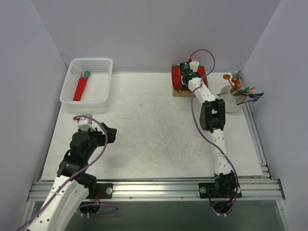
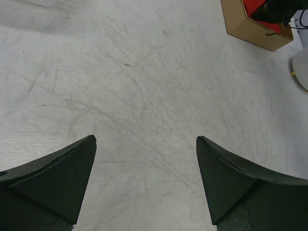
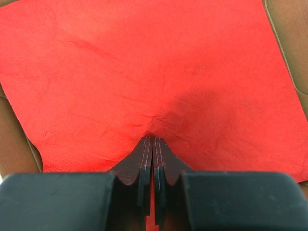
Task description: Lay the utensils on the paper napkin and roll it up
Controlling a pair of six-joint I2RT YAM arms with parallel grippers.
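A cardboard box (image 1: 175, 92) at the back right holds red paper napkins (image 3: 134, 62). My right gripper is down in the box, shut, its tips pressed on the top red sheet, which creases around them; whether any paper is pinched cannot be seen. My left gripper hangs over bare table at the left front, open and empty. A white cup (image 1: 230, 103) at the right holds several utensils (image 1: 234, 85), wooden, orange and teal.
A white plastic basket (image 1: 98, 96) at the back left contains a red item (image 1: 80, 90) and a teal utensil (image 1: 87, 73). The middle of the table (image 1: 144, 130) is clear.
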